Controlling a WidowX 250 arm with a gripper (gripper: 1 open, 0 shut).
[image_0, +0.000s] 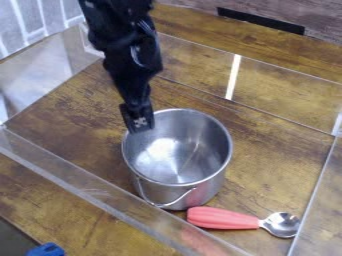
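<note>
The black gripper (138, 118) hangs over the back left rim of a steel pot (187, 170), open by its look, though its fingers are dark and hard to separate. The pot stands on the wooden table inside clear low walls and looks empty. A spoon with a pink handle (221, 218) and steel bowl lies in front of the pot, to the right.
Clear plastic walls (80, 190) border the area. Bare wood (281, 100) is free at the back and right of the pot. A blue object (44, 249) sits at the bottom left, outside the walls.
</note>
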